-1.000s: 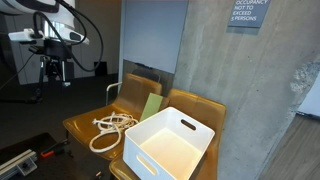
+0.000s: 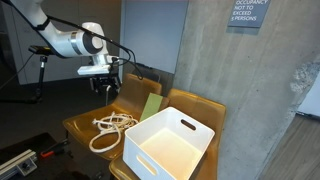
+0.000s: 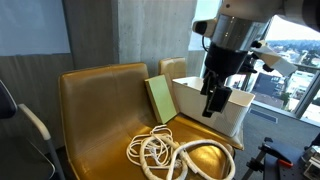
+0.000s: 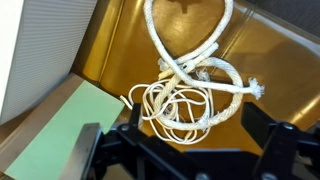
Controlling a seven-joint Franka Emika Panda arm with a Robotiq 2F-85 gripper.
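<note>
Above the brown seats hangs my gripper (image 2: 105,89), open and apart from everything below it. In the wrist view, white rope (image 4: 165,48) lies looped on the brown leather between and beyond the spread fingers. A bundle of thinner white cord (image 4: 158,108) lies tangled with it. In exterior view 2 the gripper (image 3: 211,106) hangs over the thick rope (image 3: 228,162), with the cord on the seat to its left. Nothing is held between the fingers.
A white bin (image 2: 145,162) stands on the seats beside the rope. A green flat block (image 2: 151,107) leans between the rope and bin against the backrest (image 3: 105,100). A chair armrest (image 3: 35,122) shows at far left in exterior view 2.
My arm has swung right in exterior view 1, from the far left to above the seats, and the gripper is now lower. Rope, bin and green block have stayed put.
</note>
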